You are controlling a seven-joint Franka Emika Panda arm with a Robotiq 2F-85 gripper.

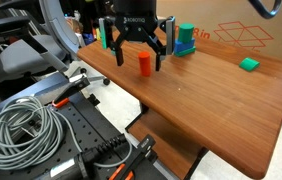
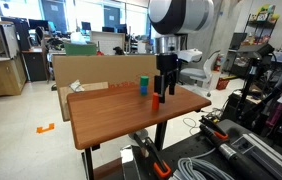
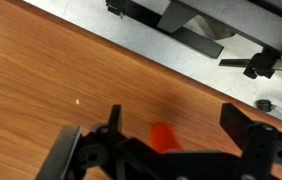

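Observation:
An orange-red cylinder [image 1: 144, 64] stands upright near the table's edge. In exterior view 1 my gripper [image 1: 139, 62] is open, one finger on each side of the cylinder with gaps showing. From exterior view 2 the cylinder [image 2: 155, 102] appears just beside the gripper's fingers. The wrist view shows the cylinder [image 3: 164, 138] low in the frame, partly hidden by the gripper, whose two fingers are spread wide. Nothing is seen held.
Behind the gripper a green cylinder [image 1: 185, 32] stands on blue blocks [image 1: 183, 47]. A small green block [image 1: 248, 64] lies farther right on the wooden table [image 1: 221, 100]. A cardboard panel [image 2: 99, 69] closes off the back. Mid-table is clear.

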